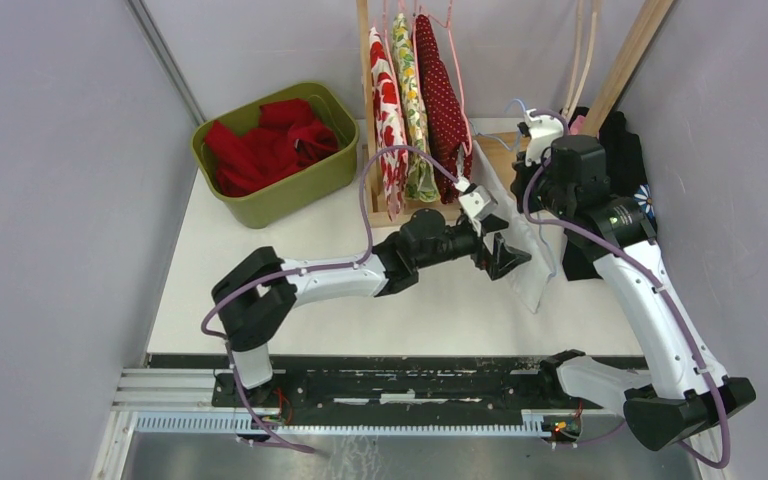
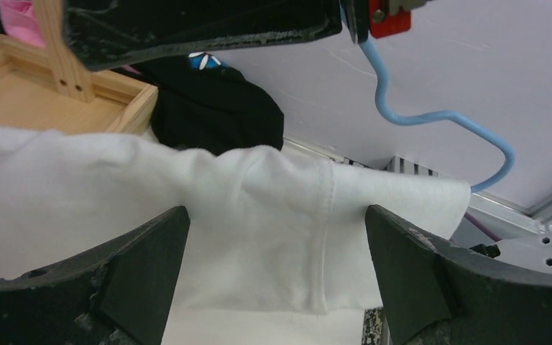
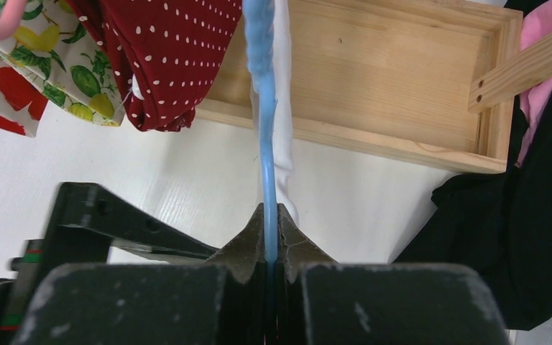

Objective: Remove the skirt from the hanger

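A white skirt (image 1: 527, 270) hangs from a blue hanger (image 2: 431, 116), its lower corner toward the front of the table. My right gripper is shut on the hanger's blue wire, which runs straight up between its fingers in the right wrist view. The left gripper stands open at the skirt's left side. In the left wrist view the white cloth (image 2: 259, 230) spans the space beyond and between its fingertips; whether they touch it I cannot tell.
Red-and-white, lemon-print and dotted dark red garments (image 1: 442, 100) hang on the wooden rack close to my left arm. A green bin (image 1: 250, 212) with red cloth stands at the back left. Black cloth (image 1: 622, 155) lies at the right. The table's front left is clear.
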